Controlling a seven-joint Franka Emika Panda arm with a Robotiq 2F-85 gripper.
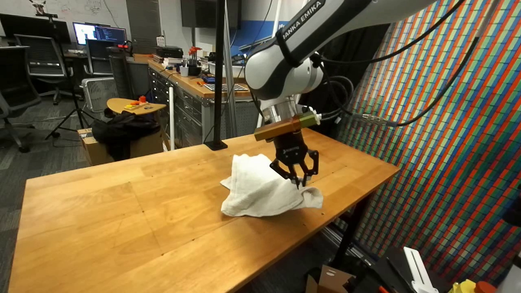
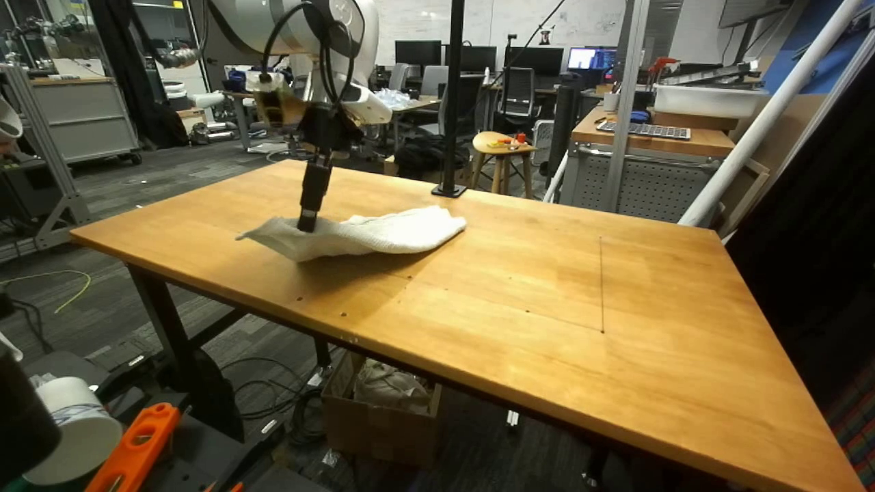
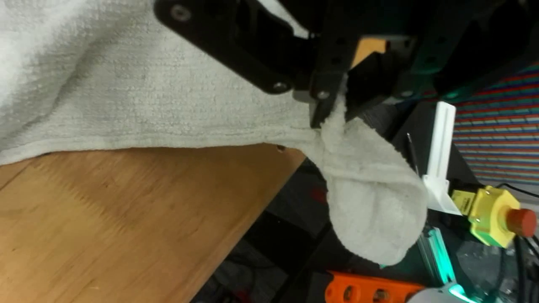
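Note:
A white towel lies partly on the wooden table, its near side raised off the surface. My gripper is shut on a pinched fold of it close to one edge. From the other side, the towel stretches away from the gripper toward the pole, with a shadow under its lifted part. Close up in the wrist view, cloth bunches between the fingertips, and a rounded flap of the towel hangs down beyond them.
A black pole stands at the table's back edge. The rest of the tabletop is bare. Off the table's edge, a yellow box with a red button and an orange level lie lower down.

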